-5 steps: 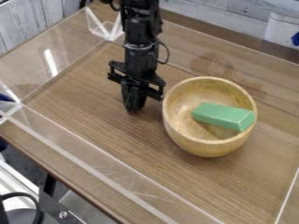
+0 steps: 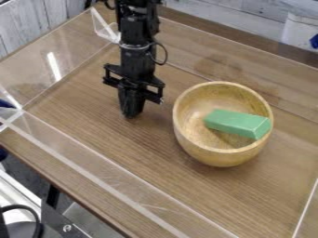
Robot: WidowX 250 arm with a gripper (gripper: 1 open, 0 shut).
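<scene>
My black gripper hangs low over the wooden table, left of a round tan bowl. It is shut, and I see nothing held at its dark tip. A green block rests tilted in the bowl.
The table is clear in front and to the left of the gripper. A white slatted surface shows at the top left and top right, beyond the table. A black cable lies at the bottom left corner.
The arm and gripper have shifted slightly to the left, a little away from the bowl. The bowl and green block look unmoved.
</scene>
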